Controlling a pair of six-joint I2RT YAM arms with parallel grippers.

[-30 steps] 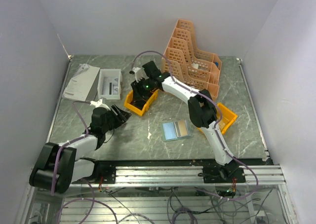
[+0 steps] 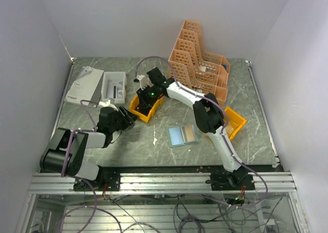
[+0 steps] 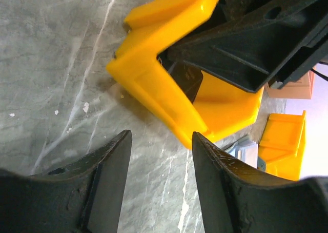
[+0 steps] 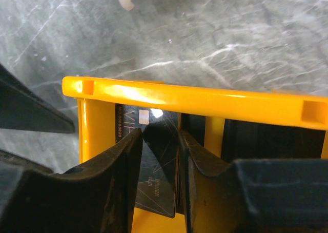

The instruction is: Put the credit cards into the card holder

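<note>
A yellow holder [image 2: 147, 116] in the middle-left of the table contains dark cards; in the right wrist view a black card [image 4: 156, 181] with a number and chip sits at its left end. My right gripper is over this card, fingertips part open against it; whether it grips it is unclear. My left gripper stands part open beside the holder's near end, with nothing between its fingers. A blue-and-beige card item [image 2: 183, 135] lies to the right.
A white tray [image 2: 107, 92] and pale sheets [image 2: 82, 89] lie left-back, tan racks [image 2: 200, 69] at the back, another yellow bin [image 2: 236, 120] at right. The front middle is mostly clear.
The left arm has moved slightly right and its base rotated, the gripper nearing the yellow holder. The right gripper has shifted slightly within the holder area.
</note>
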